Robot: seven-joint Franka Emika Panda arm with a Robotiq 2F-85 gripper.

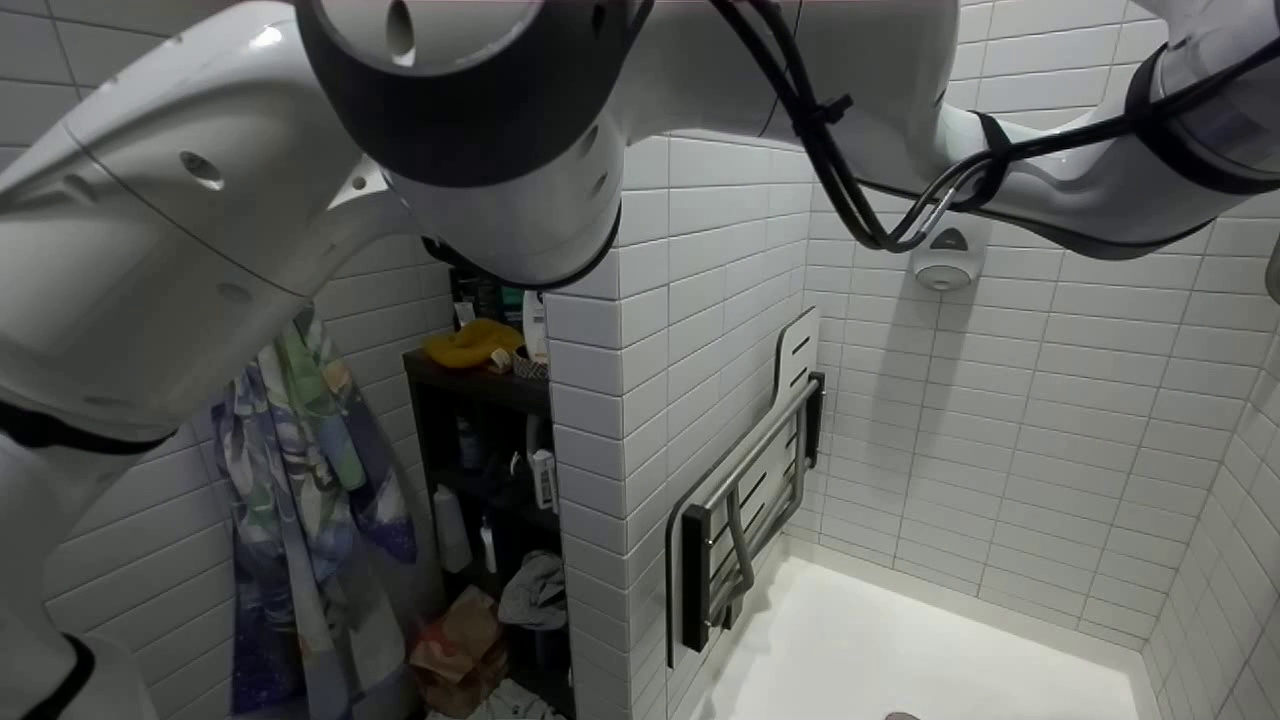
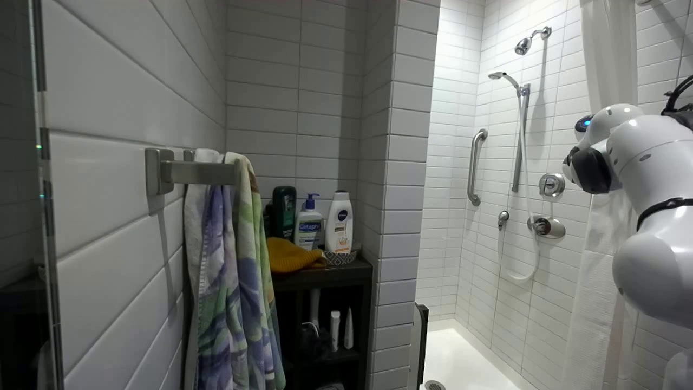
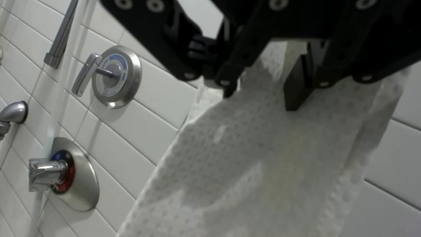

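Observation:
In the wrist view my gripper is part open, with a clear gap between its two dark fingers. A white, dimpled shower curtain hangs close to the fingertips and shows through the gap. The tip of the left finger meets the curtain's upper edge; whether cloth lies between the fingers or behind them, I cannot tell. In exterior view 2 the same curtain hangs down at the right, beside my arm. My fingers are not visible in either exterior view.
Left of the gripper, a lever valve and a round knob project from the tiled wall. A folded shower seat is on the partition wall. A dark shelf holds bottles, with a towel nearby. The shower floor is largely clear.

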